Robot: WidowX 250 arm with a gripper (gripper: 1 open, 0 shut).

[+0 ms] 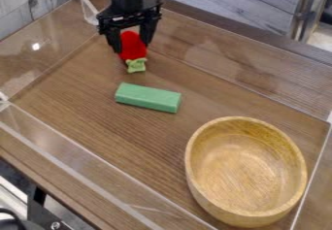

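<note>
The black gripper (128, 22) is at the top of the camera view, its fingers spread on either side of the upper part of a red object (131, 44) with a pale green lower tip. Whether the fingers touch it is unclear. A green block (148, 98) lies apart, below it on the wooden surface.
A large yellow bowl (244, 166) sits at the lower right. The middle and left of the wooden surface (78, 117) are mostly clear. White edges border the surface at the top right and along the left.
</note>
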